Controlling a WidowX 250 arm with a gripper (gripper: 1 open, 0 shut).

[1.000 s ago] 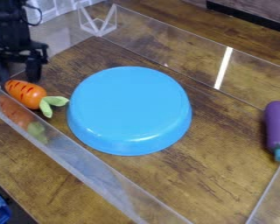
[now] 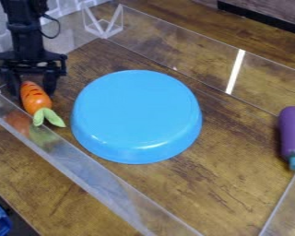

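A black gripper (image 2: 27,72) at the upper left hangs low over an orange toy carrot (image 2: 37,98) with pale green leaves, which lies beside the clear side wall. The fingertips are at the carrot's upper end; whether they touch it or are closed on it is unclear. A large upturned blue bowl or dome (image 2: 136,114) sits in the middle.
A purple toy eggplant (image 2: 291,134) lies at the far right. Clear walls border the wooden floor (image 2: 206,194), which is bare behind the bowl and to its lower right.
The gripper has moved right and down. The carrot has turned to lie more upright in the view, its leaves shifting down and left.
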